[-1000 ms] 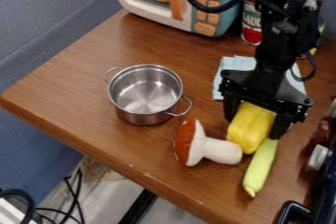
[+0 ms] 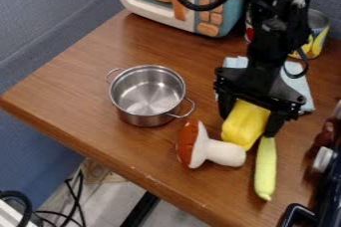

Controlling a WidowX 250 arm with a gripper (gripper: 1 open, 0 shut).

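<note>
My black gripper (image 2: pixel 250 110) reaches down at the right of the table over a yellow block-like object (image 2: pixel 244 124), its fingers on either side of it; whether they grip it is hard to tell. A pale yellow corn or long vegetable (image 2: pixel 265 170) lies just below it. A toy mushroom (image 2: pixel 213 149) with a red cap lies to the left. A steel pot (image 2: pixel 147 96) with two handles stands at centre-left.
A toy microwave (image 2: pixel 173 2) stands at the back, cans at back right. A light cloth (image 2: pixel 294 82) lies behind the gripper. Dark objects line the right edge. The table's left part (image 2: pixel 67 97) is clear.
The gripper and the yellow object have shifted slightly left and up, and the wrist looks a little different in angle.
</note>
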